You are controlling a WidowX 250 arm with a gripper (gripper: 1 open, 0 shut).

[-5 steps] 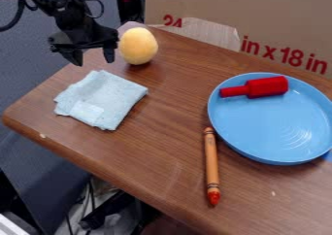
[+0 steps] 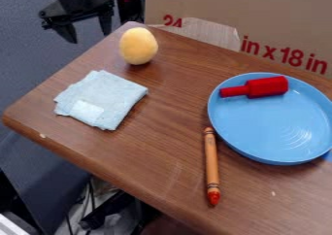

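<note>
My black gripper (image 2: pixel 88 28) is at the top left, raised beyond the far left edge of the table, with its fingers open and nothing seen between them. A yellow egg-shaped object (image 2: pixel 138 45) stands near the back edge. A folded pale-blue cloth (image 2: pixel 101 98) lies at the left. A blue plate (image 2: pixel 270 132) on the right holds a red cylinder with a thin handle (image 2: pixel 259 87). An orange crayon (image 2: pixel 212 166) lies left of the plate.
The wooden table (image 2: pixel 143 171) has clear room in the middle and front. A large cardboard box (image 2: pixel 259 20) stands behind it. Dark floor lies beyond the left edge.
My gripper has moved up and away from above the cloth and beside the yellow object. The objects on the table have not visibly moved.
</note>
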